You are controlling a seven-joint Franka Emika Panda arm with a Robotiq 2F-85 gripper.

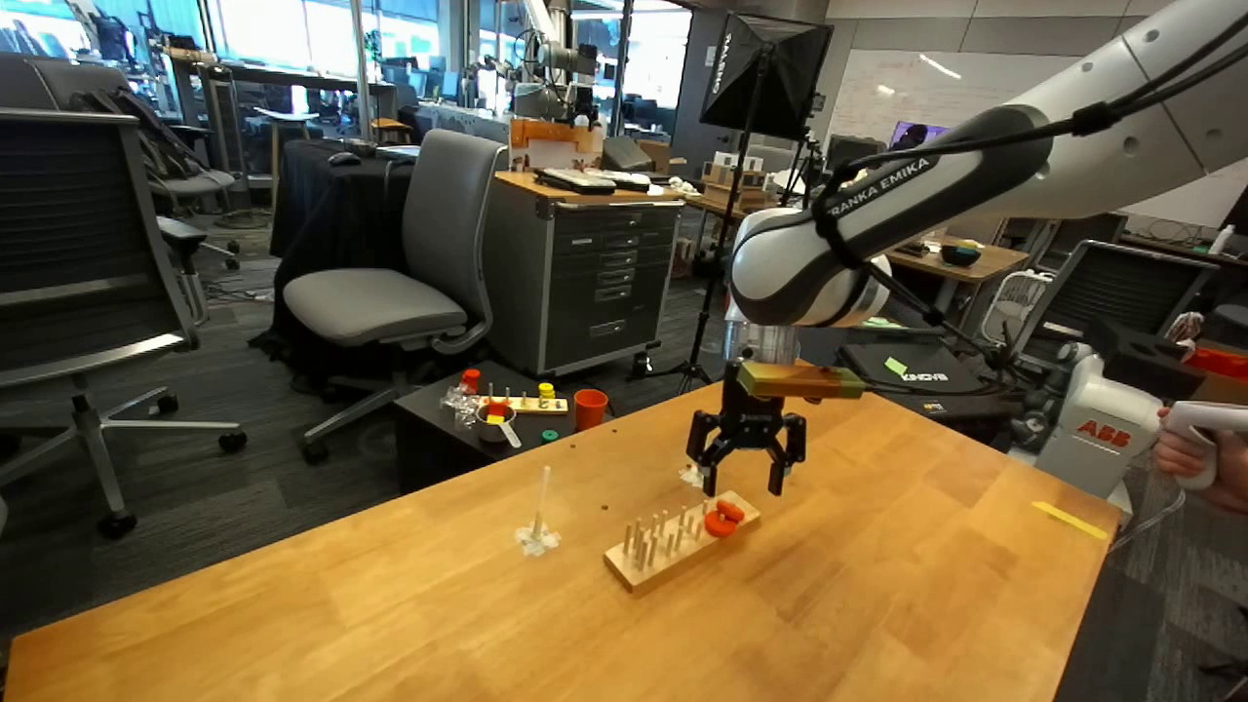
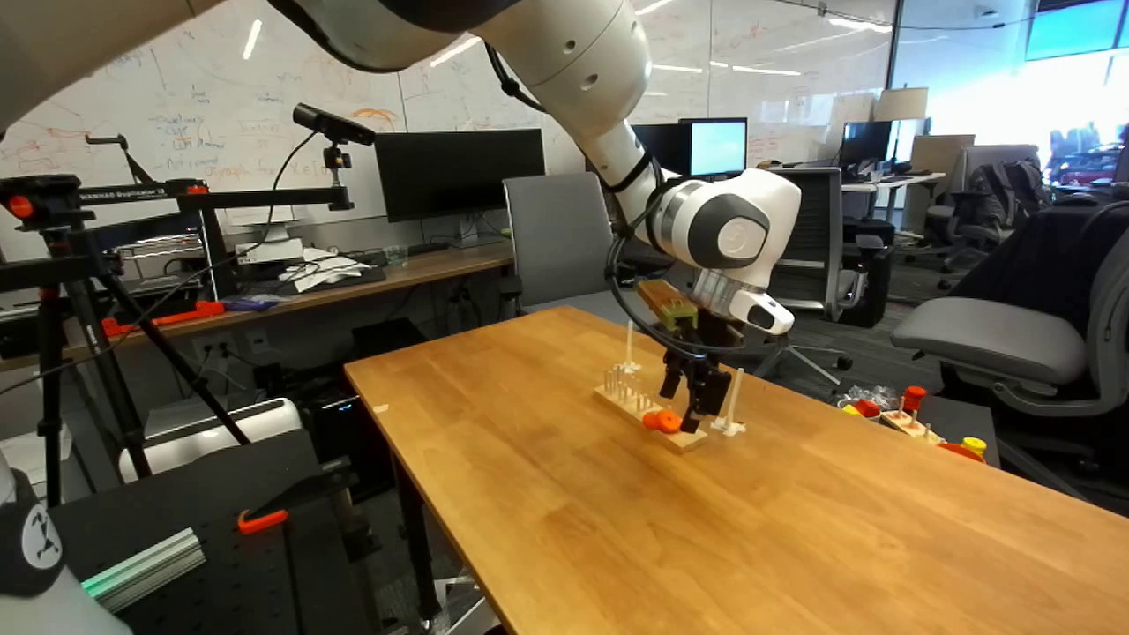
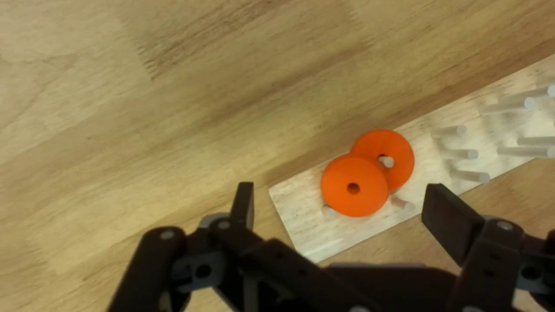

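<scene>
A pale wooden peg board (image 1: 638,575) lies on the table, its bare pegs (image 1: 645,544) toward one end. Two orange discs rest at the other end. In the wrist view one disc (image 3: 403,156) has a peg showing in its hole. The other disc (image 3: 343,182) overlaps it, and no peg tip shows through its hole. My gripper (image 1: 743,480) is open above this end of the board, with nothing held between its fingers. From the wrist, the discs appear ahead of the gap between the fingers.
One upright white rod (image 1: 541,503) stands on the table left of the board; another rod (image 2: 733,400) is close to my gripper. A low black side table (image 1: 427,433) holds an orange cup (image 1: 590,409) and other pieces. The table's near area is clear.
</scene>
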